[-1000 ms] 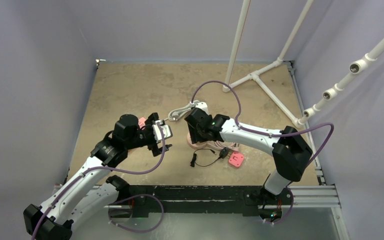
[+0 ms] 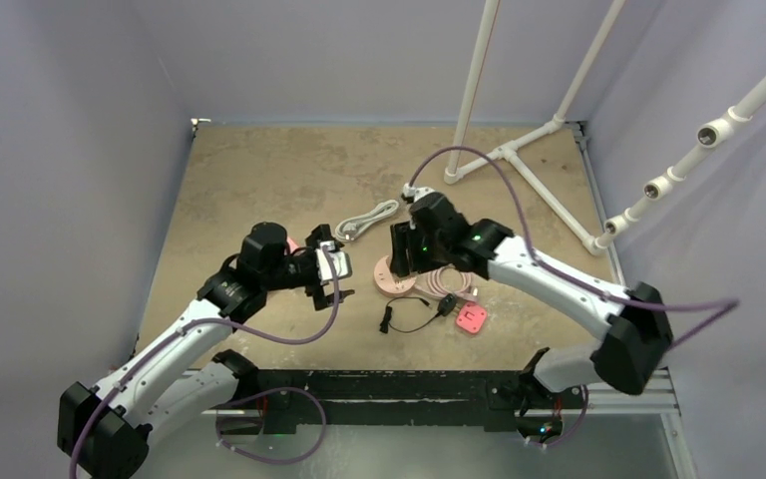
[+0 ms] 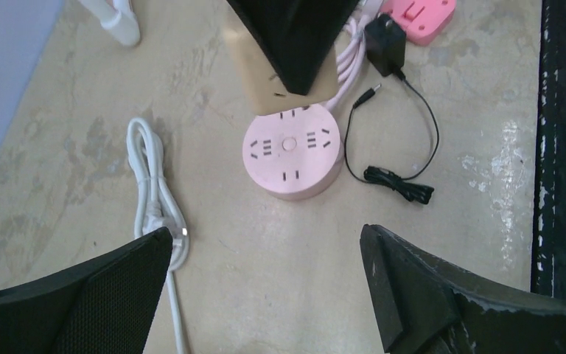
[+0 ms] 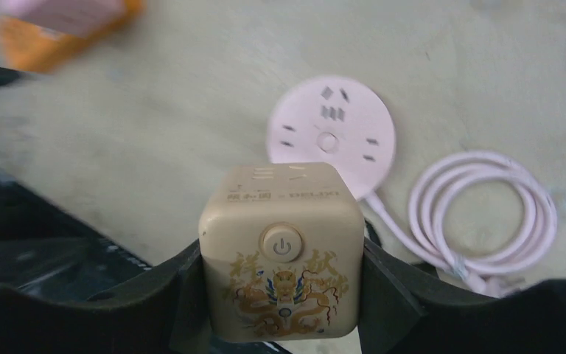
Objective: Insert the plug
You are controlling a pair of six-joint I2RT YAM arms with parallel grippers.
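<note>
My right gripper (image 2: 402, 257) is over the round pink socket (image 2: 391, 284), with a beige plug block printed with a gold dragon between its fingers; in the left wrist view the block (image 3: 280, 88) hangs above the socket (image 3: 292, 155), partly behind the dark gripper. The socket (image 4: 332, 122) has several slot groups around a centre button. My left gripper stands open to the left of the socket, nothing between its fingers.
A coiled white cable (image 2: 364, 220) lies behind, a pink coiled cord (image 4: 479, 166) beside the socket, a black adapter (image 2: 447, 305) with thin cable and a pink square piece (image 2: 471, 318) at front right. A white pipe frame stands at back right.
The right arm has shifted to the right and looks higher, with its wrist turned. The left arm has moved slightly right.
</note>
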